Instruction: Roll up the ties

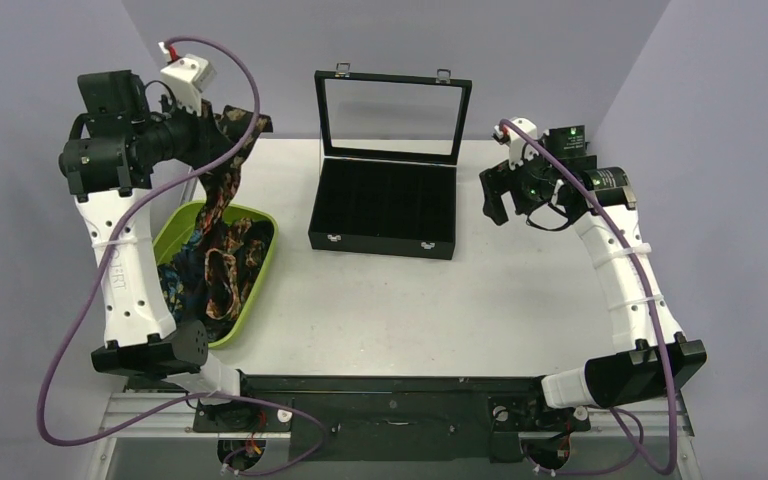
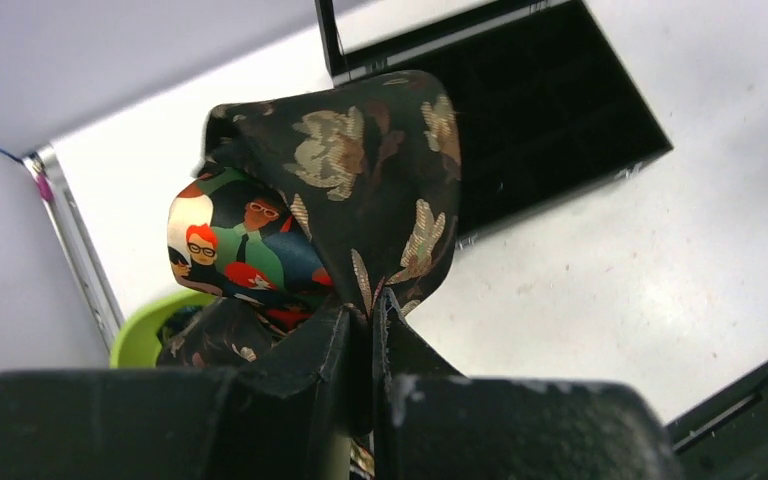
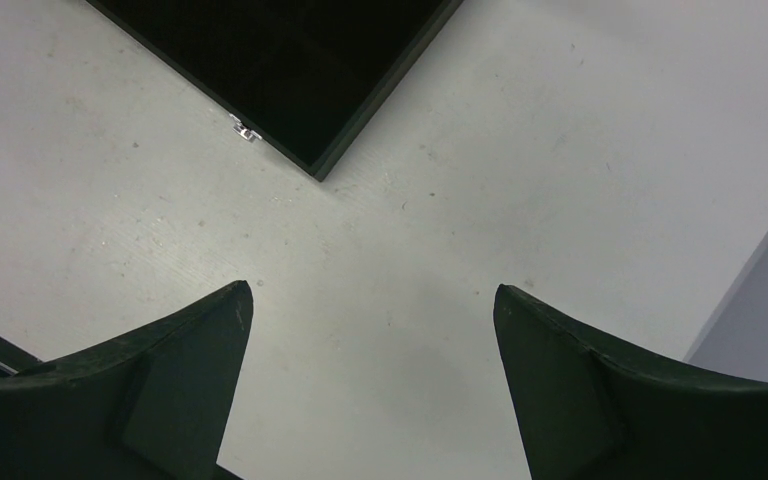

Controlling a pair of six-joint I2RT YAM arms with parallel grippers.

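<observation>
A dark tie with tan flowers is pinched in my left gripper, which is shut on it. In the top view that tie hangs down toward the green basket. Other patterned ties lie heaped in the basket. Cloth printed with cartoon faces shows beside the held tie in the left wrist view. My right gripper is open above bare table, with nothing between its fingers. The black box stands with its clear lid up, and its dark compartments look empty.
The box's raised lid frame stands at the table's back edge. In front of the box, the white table is clear, as is the area to its right. Purple hoses loop over both arms.
</observation>
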